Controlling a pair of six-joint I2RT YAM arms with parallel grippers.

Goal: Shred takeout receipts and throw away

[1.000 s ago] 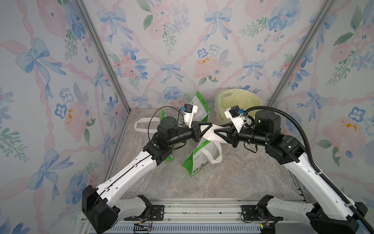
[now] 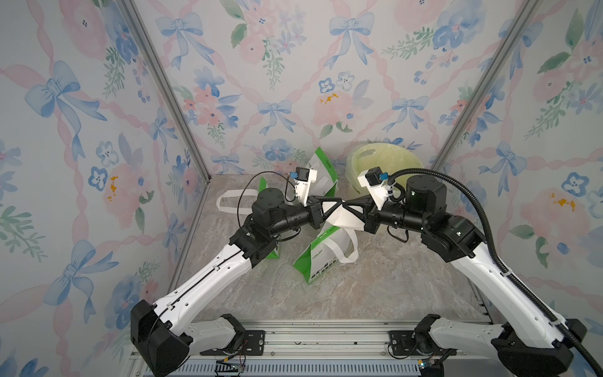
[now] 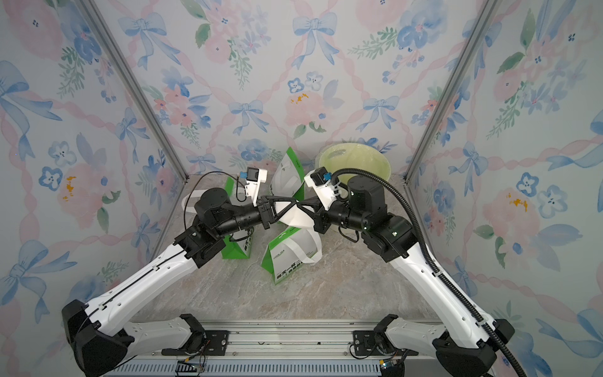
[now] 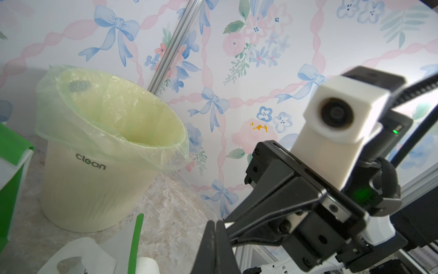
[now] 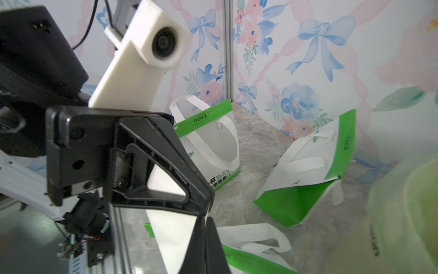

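A white paper receipt [image 2: 346,217] hangs above the table, stretched between my two grippers. My left gripper [image 2: 341,201] is shut on its top edge, near the middle. From the right, my right gripper [image 2: 344,204] has its fingers together on the same paper, its tips nearly touching the left ones. In the right wrist view the receipt [image 5: 169,233] drops down behind the left fingers [image 5: 164,178]. A pale yellow bin, lined with a translucent bag and marked "clean", stands at the back right.
Three white-and-green takeout bags occupy the table: one at the front middle [image 2: 323,254], one at the back [image 5: 301,169], one at the left [image 5: 212,146]. Bare table [image 2: 402,282] lies at the front right.
My right gripper has moved left and slightly toward the back along the paper. The left arm and the bags look unmoved.
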